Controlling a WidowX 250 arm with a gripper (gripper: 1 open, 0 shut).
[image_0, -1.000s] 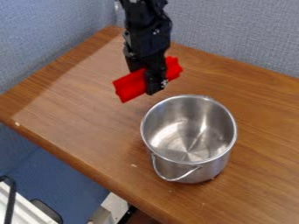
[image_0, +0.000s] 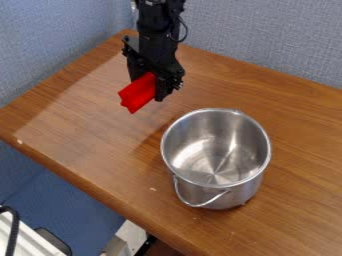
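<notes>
My black gripper (image_0: 152, 76) hangs over the back left of the wooden table, holding a red object (image_0: 138, 94) that sticks out toward the front left below its fingers. The fingertips are dark and partly hide the object. A steel pot (image_0: 215, 157) with a wire handle stands to the front right of the gripper, apart from it; its inside looks empty.
The wooden table (image_0: 67, 110) is bare around the pot and gripper. Grey padded walls (image_0: 40, 40) border the left and back. At the lower left, past the table edge, are a blue surface and a white object (image_0: 27, 240).
My gripper has moved left with the red object, which has turned so that its right end no longer shows. The pot is unchanged.
</notes>
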